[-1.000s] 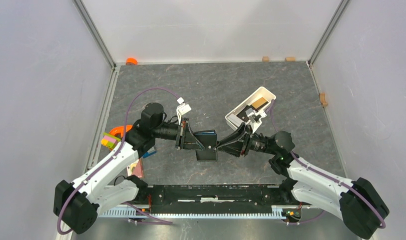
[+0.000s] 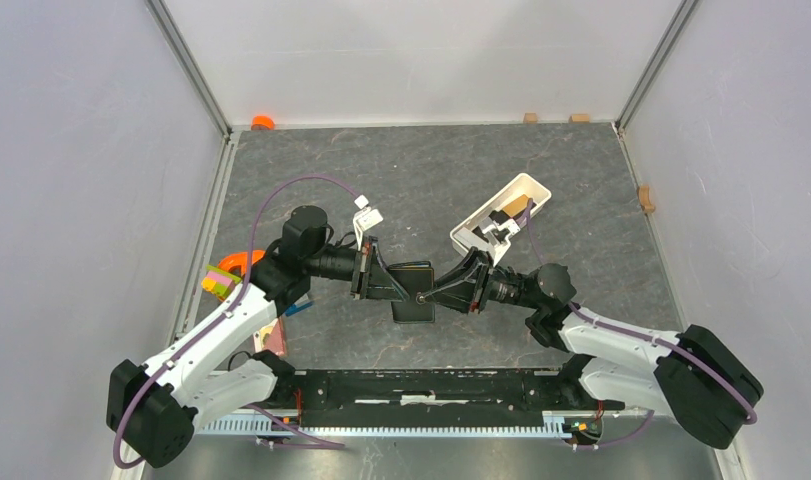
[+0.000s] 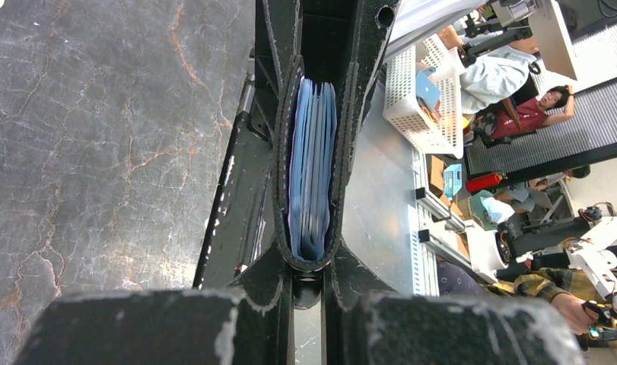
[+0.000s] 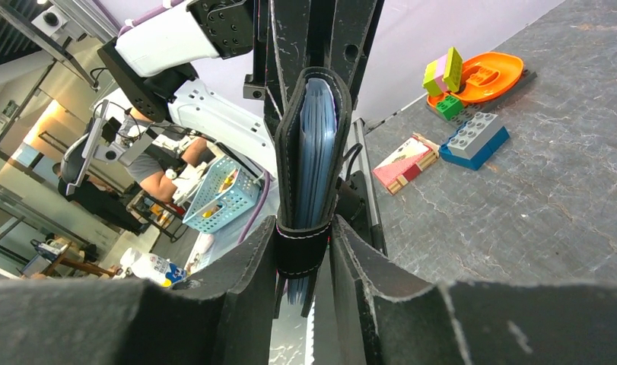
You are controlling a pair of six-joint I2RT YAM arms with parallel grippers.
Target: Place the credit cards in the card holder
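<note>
Between the two arms, the black card holder (image 2: 413, 308) is held up in the top view. My left gripper is shut on its left side; the left wrist view looks into the holder, where a stack of bluish clear sleeves (image 3: 313, 167) shows between the covers. From the other side my right gripper is shut on the holder, over its dark stitched strap. The right wrist view shows the sleeves' edges (image 4: 318, 152) too. No separate credit card can be made out in either wrist view.
A cream tray (image 2: 459, 232) with a tan block and dark and pale items stands behind the right gripper. At the left edge lie toy bricks (image 4: 472, 141), an orange dish (image 4: 503, 72) and a red-and-cream box (image 4: 406, 161). The back middle of the table is clear.
My right gripper has moved slightly left, further over the holder's right side, and its arm has shifted with it. The left arm and the holder look nearly still.
</note>
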